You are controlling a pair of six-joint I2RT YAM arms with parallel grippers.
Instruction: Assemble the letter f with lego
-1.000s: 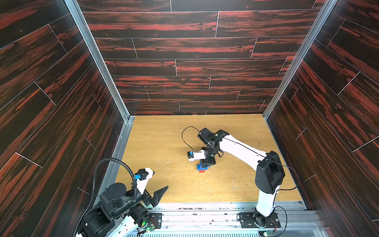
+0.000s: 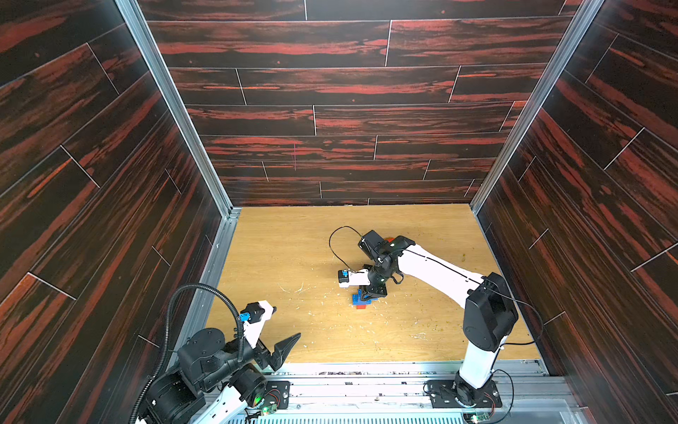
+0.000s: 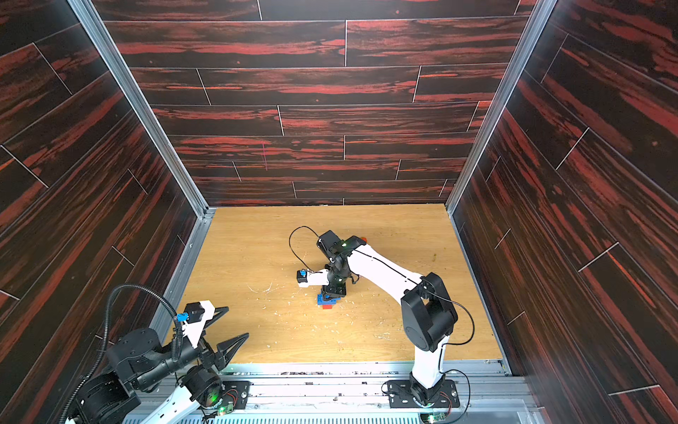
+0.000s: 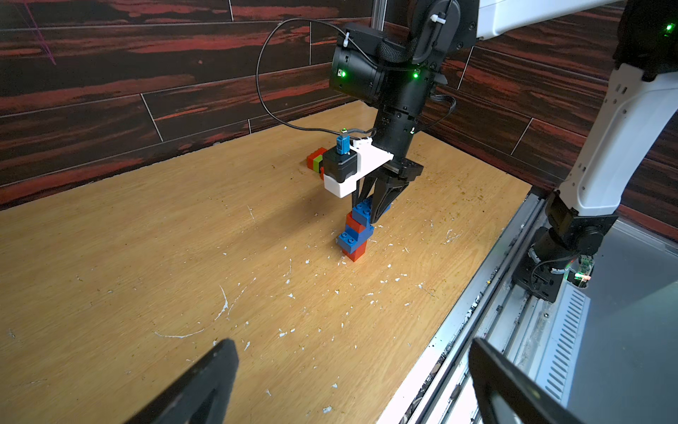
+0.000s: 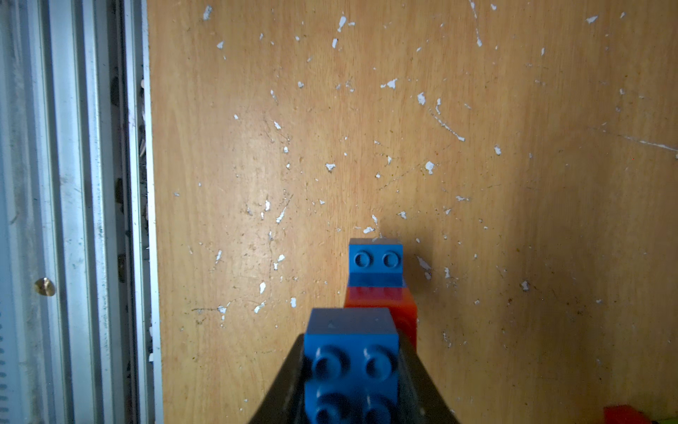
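A stack of red and blue bricks [image 4: 357,234] stands upright on the table, a blue brick [image 5: 376,260] sticking out to one side low down. At its top a blue brick [image 5: 351,367] with studs sits between the fingers of my right gripper, which is shut on it. From the right wrist view, red [image 5: 381,296] shows below this top brick; how firmly the top brick sits on the stack cannot be told. My left gripper stands open and empty near the front left, far from the bricks.
More bricks, red and green [image 4: 316,159], lie farther back on the table, partly hidden by the right arm. The wooden table [image 2: 282,247] is otherwise clear on the left, with white scraps and scratches. A metal rail [image 4: 452,339] runs along the front edge.
The right arm has shifted very slightly to the right and toward the front. The brick stack appears in the same place, and the left arm is still.
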